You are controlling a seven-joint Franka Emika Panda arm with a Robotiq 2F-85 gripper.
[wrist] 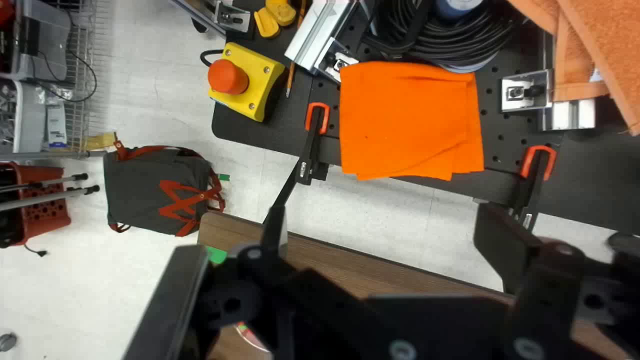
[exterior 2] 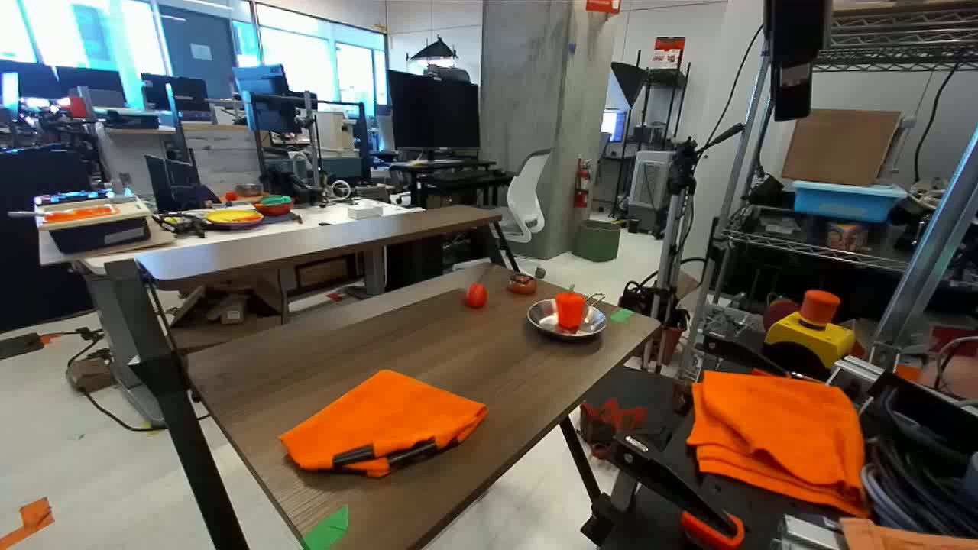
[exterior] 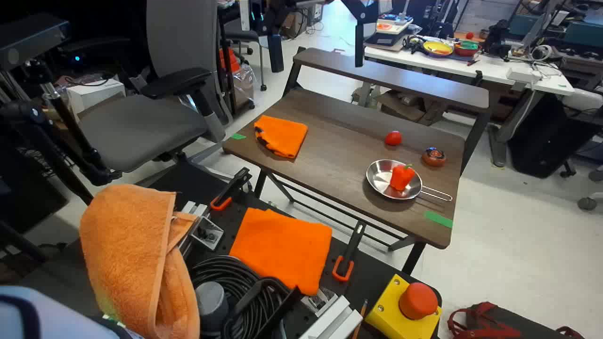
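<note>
High up, my gripper [exterior: 317, 56] hangs at the top of exterior view 1. Its fingers are wide apart in the wrist view, with nothing between them. A folded orange cloth [exterior 2: 385, 417] lies at one end of the tabletop. Toward the other end sits a silver pan [exterior: 379, 176] holding a red bell pepper [exterior: 402, 177]. Beside the pan are a round red tomato-like item [exterior: 393, 138] and a small brownish-red round object [exterior: 434, 157]. My gripper body hides most of the table in the wrist view.
A raised shelf [exterior: 395, 77] runs along the table's back edge. In front, a black bench carries another orange cloth [wrist: 411, 120], clamps, coiled cable and a yellow box with a red button [wrist: 246, 81]. The middle of the tabletop is clear.
</note>
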